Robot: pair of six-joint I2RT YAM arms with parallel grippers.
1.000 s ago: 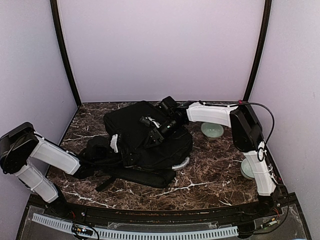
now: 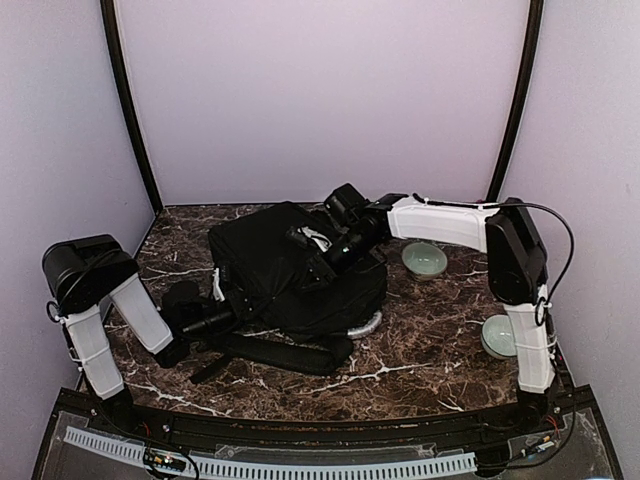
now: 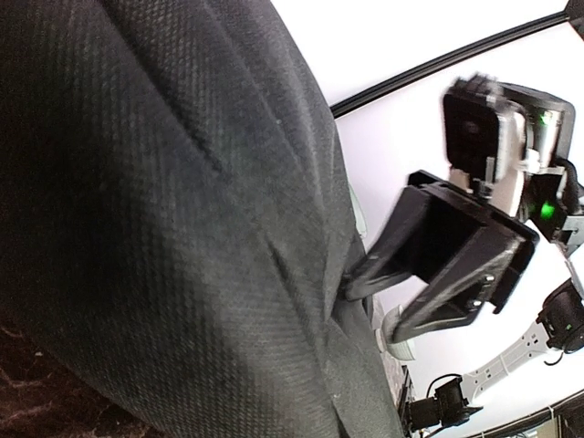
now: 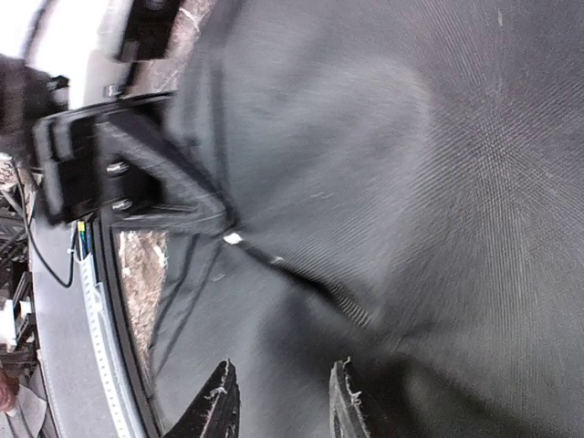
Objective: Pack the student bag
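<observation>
The black cloth bag (image 2: 250, 235) lies crumpled mid-table and fills much of both wrist views. In the right wrist view, my left gripper is shut at the bag's edge, where a zipper line (image 4: 338, 297) with a small bright bit runs from its fingertips. Its own fingers do not show in the left wrist view, where dark fabric covers most of the picture. Over the bag's upper middle, my right gripper is part open, its fingertips apart above the fabric with nothing between them. The left wrist view also shows that right gripper from the side.
A long black strap (image 2: 280, 353) lies in front of the bag, beside a light curved object (image 2: 366, 325) at the bag's right edge. Pale green bowls (image 2: 425, 259) stand on the right side. Marble table (image 2: 430, 355) is clear at front right.
My left arm has shifted right and up at its elbow, its gripper drawing slightly back leftward. The right arm's elbow and wrist have moved a little right. The bag's fabric between the grippers has shifted slightly.
</observation>
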